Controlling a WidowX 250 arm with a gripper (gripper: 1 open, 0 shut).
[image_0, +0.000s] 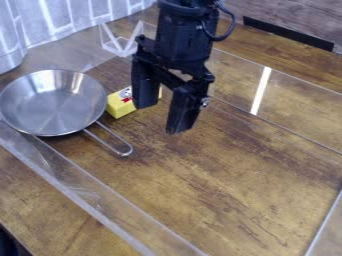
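Note:
The black gripper hangs open at the centre of the camera view, its two fingers apart and pointing down over the wooden surface. A yellow box with printing lies behind its left finger, partly hidden by it. At the left sits a steel pan, its handle reaching toward the front right.
Clear plastic strips or walls run along the left, back and right of the wooden work area. A white cloth is at the top left. The middle and front right of the surface are bare.

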